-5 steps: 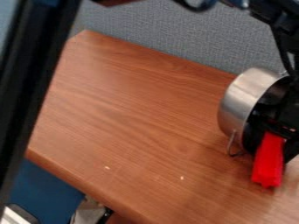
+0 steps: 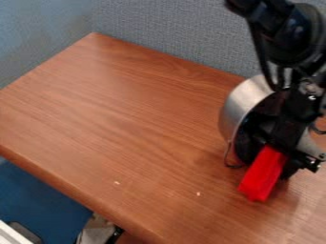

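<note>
At the right of the camera view a steel pot [image 2: 239,110] lies tipped toward the viewer, its dark opening partly behind the black arm. My gripper [image 2: 285,157] reaches down at the pot's mouth, shut on a bright red object [image 2: 262,174] that extends down toward the table. The fingertips are mostly dark against the dark pot, so their exact outline is hard to make out.
The wooden table [image 2: 114,114] is clear across its left and middle. A grey partition [image 2: 178,38] runs along the back. The table's front left edge drops to a blue floor area with some equipment.
The arm, pot and red object have shifted leftward across the table.
</note>
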